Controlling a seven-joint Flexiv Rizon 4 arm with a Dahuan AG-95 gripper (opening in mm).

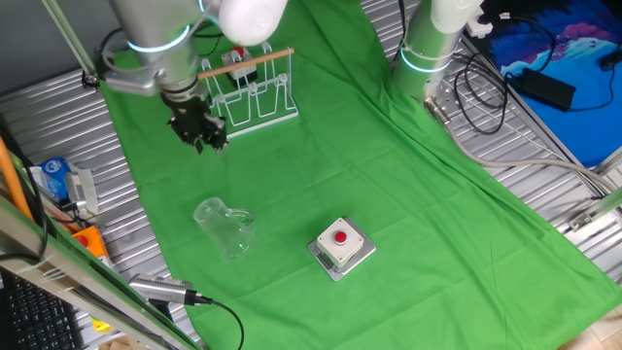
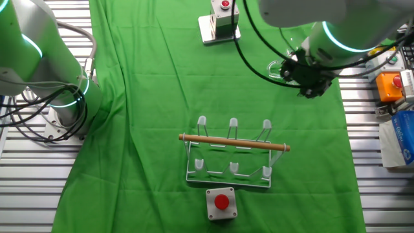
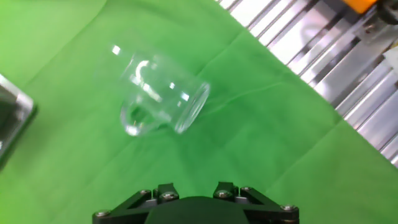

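A clear glass mug point(image 1: 222, 233) lies on its side on the green cloth, a little left of the table's middle in exterior view 1. The wrist view shows the mug point(image 3: 155, 90) ahead of my fingers, its round rim toward the right and its handle toward the lower left. Only part of the mug point(image 2: 277, 68) shows in exterior view 2, behind the arm. My gripper is open and empty, its two fingertips well apart. In exterior view 1 the gripper point(image 1: 201, 143) hangs beside the white rack, apart from the mug.
A white wire rack point(image 2: 226, 180) with a wooden bar point(image 2: 234, 142) stands on the cloth. One red-button box point(image 2: 221, 204) sits close by it; another button box point(image 1: 340, 243) is right of the mug. My own arm point(image 1: 428, 53) rises at the back. Bare cloth surrounds the mug.
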